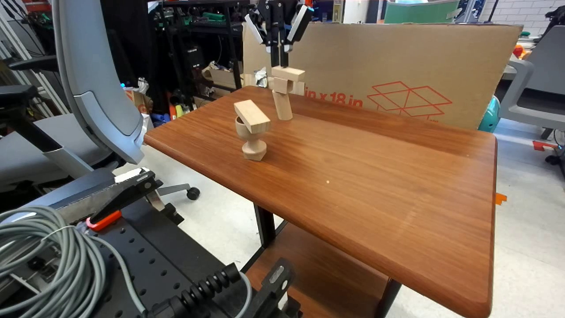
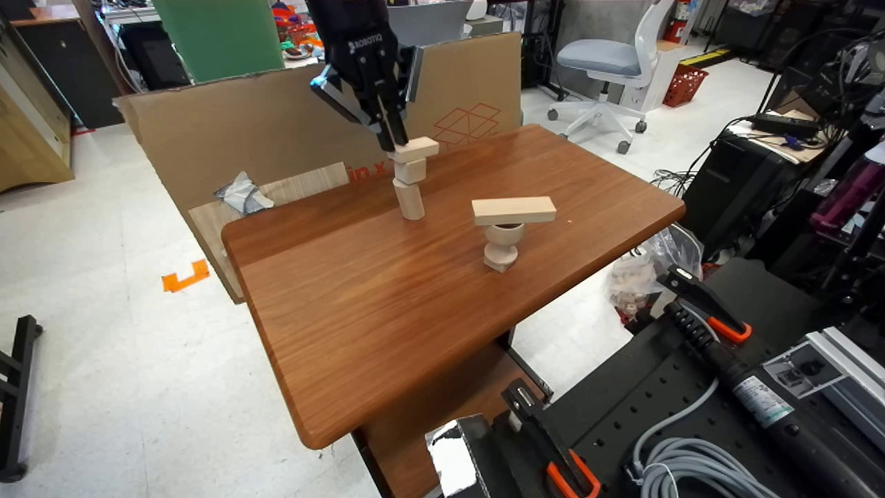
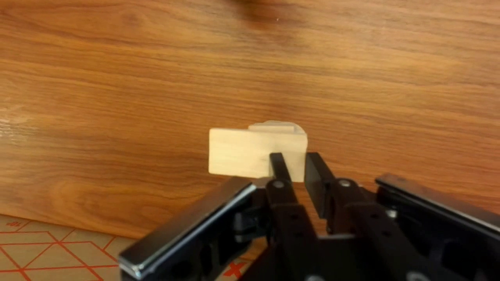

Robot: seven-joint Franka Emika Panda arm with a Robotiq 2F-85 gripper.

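A pale rectangular block (image 3: 236, 152) lies on top of a small stack at the back of the table, off-centre and overhanging its support to one side. Below it are a smaller block (image 2: 411, 171) and a leaning cylinder (image 1: 283, 107). My gripper points down at the stack, its fingers drawn close with only a narrow gap left. In the wrist view one fingertip (image 3: 277, 161) overlaps the block's top face near its right end, and the other is just past that end. The block is not gripped between them.
Nearer the table's front edge stands a wooden goblet-shaped piece (image 1: 252, 142) with a longer block (image 2: 514, 210) across its top. A cardboard sheet (image 1: 402, 74) rises behind the table. The wide table area (image 1: 381, 175) beside the pieces is clear.
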